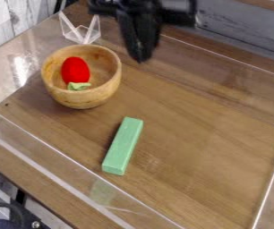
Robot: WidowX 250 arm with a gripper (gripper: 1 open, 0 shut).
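Note:
My gripper (140,45) is a dark, blurred shape at the top centre, above and to the right of a wooden bowl (101,87); its fingers are shut. In the bowl are a red object (75,68) and a small green piece (79,87). A green bar (123,145) lies on the wooden table (200,161) below the bowl, to the right.
The right of the table is bare. Clear edging runs along the lower left and right sides. A clear, angular object (80,31) stands behind the bowl, near a grey wall at the back.

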